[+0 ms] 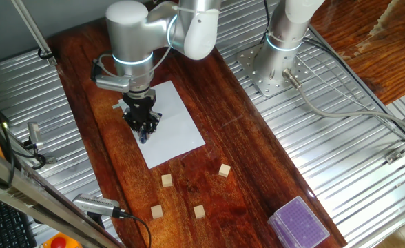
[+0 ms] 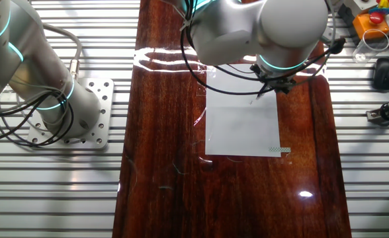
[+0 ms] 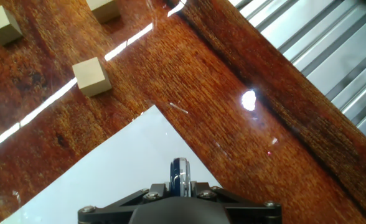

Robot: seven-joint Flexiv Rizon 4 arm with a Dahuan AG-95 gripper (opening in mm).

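A slim pen-like object [image 3: 180, 175], dark blue and silvery, stands upright between the fingers of my gripper, which looks shut on it. In exterior view 1 my gripper [image 1: 144, 129] points down over the left part of a blank white sheet of paper [image 1: 175, 127]. Whether the object's lower end touches the sheet cannot be told. No marks show on the bare part of the paper [image 3: 117, 165] in the wrist view. Exterior view 2 has the gripper [image 2: 271, 84] partly behind the arm, above one end of the sheet [image 2: 241, 129].
Several small wooden blocks, among them one nearest the paper [image 1: 167, 180] and another to its right [image 1: 224, 170], lie on the dark wooden table. A purple-lidded box [image 1: 299, 224] sits at the table's edge. My arm's base [image 1: 275, 69] stands beyond the table.
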